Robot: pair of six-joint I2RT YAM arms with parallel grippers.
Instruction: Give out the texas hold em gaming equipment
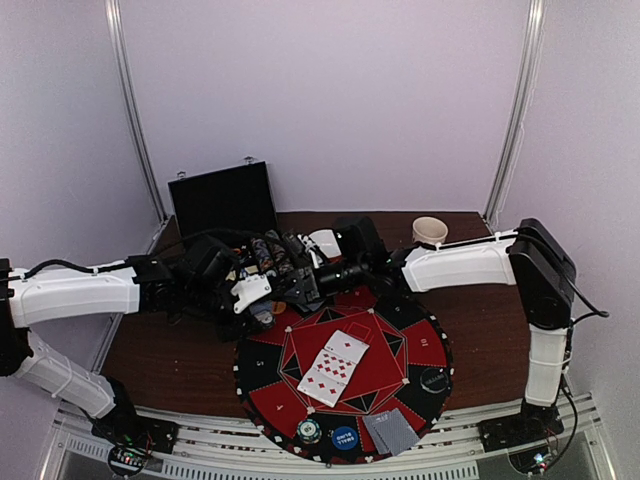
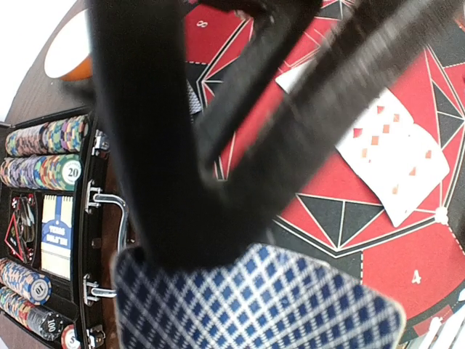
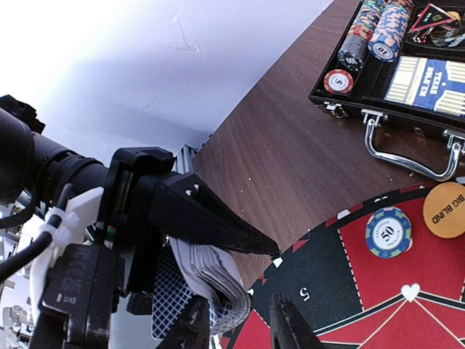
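Observation:
A deck of blue-backed cards (image 3: pixel 211 273) is clamped in my left gripper, seen in the right wrist view; its patterned back (image 2: pixel 254 305) fills the bottom of the left wrist view. My right gripper stands part open close to the deck, its fingertips (image 3: pixel 292 325) apart and no card visible between them. In the top view both grippers meet over the mat's upper left, partly hiding each other. Face-up diamond cards (image 1: pixel 334 368) lie in a row at mid-mat. Face-down cards (image 1: pixel 391 432) lie at its front edge.
An open chip case (image 2: pixel 80 211) stands behind the mat. On the mat are a blue button (image 1: pixel 345 438), a chip (image 1: pixel 309 431), a 50 chip (image 3: pixel 389 233) and the big blind button (image 3: pixel 445 210). A white mug (image 1: pixel 430 231) stands at back right.

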